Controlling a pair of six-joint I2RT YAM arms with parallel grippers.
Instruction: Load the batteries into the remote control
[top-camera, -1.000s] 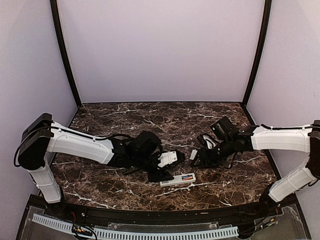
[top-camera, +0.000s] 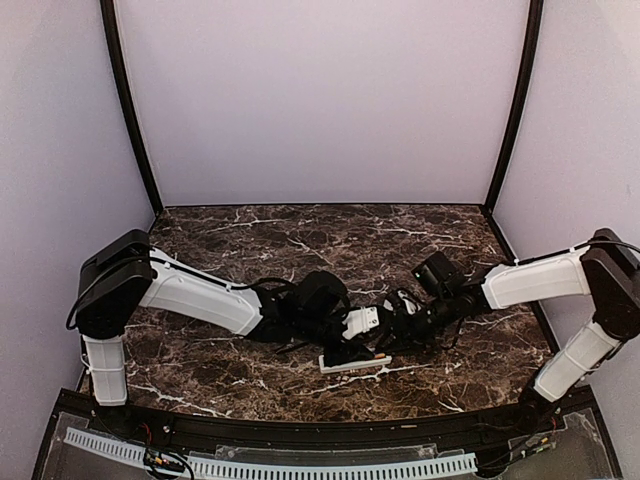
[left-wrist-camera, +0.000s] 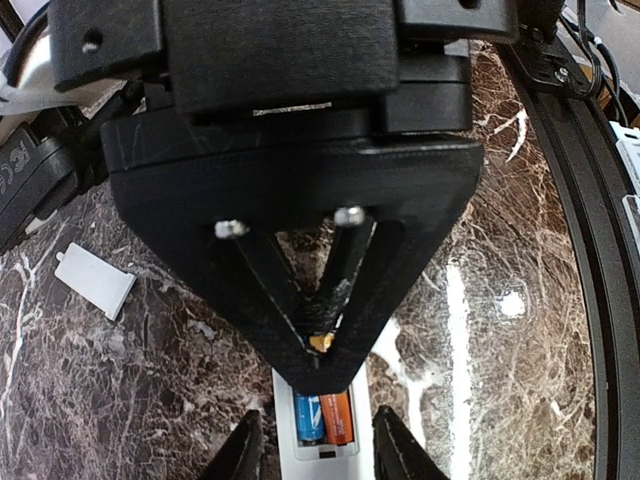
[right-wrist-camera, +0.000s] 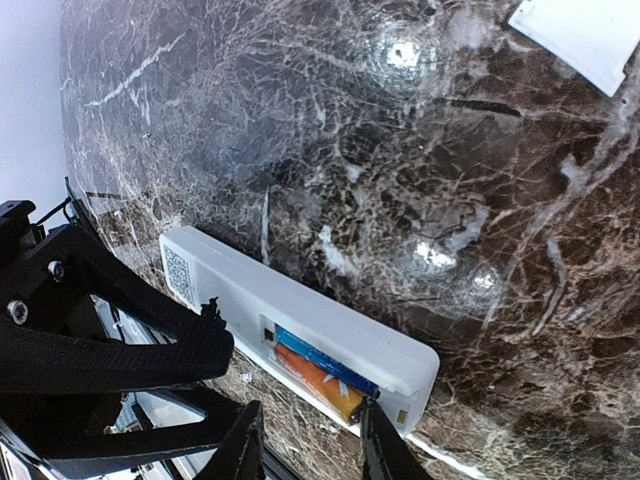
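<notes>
The white remote control (right-wrist-camera: 300, 290) lies on the dark marbled table, its battery bay facing up. A blue battery (right-wrist-camera: 325, 358) and an orange battery (right-wrist-camera: 318, 380) lie side by side in that bay; whether both are fully seated I cannot tell. My left gripper is over the remote, its fingertips apart on either side of the body. From the other side, my right gripper hovers by the bay's end near the orange battery, fingertips apart. Nothing shows gripped in either. The right gripper covers part of the remote in the left wrist view.
A white battery cover (left-wrist-camera: 95, 281) lies flat on the table, clear of the remote. The two grippers are very close together over the remote. Free table (top-camera: 300, 230) stretches behind the arms, and a black rail (top-camera: 300, 430) runs along the front edge.
My left gripper has moved right along the remote toward the batteries. The right gripper has come slightly left and nearer the bay. The remote stays in place.
</notes>
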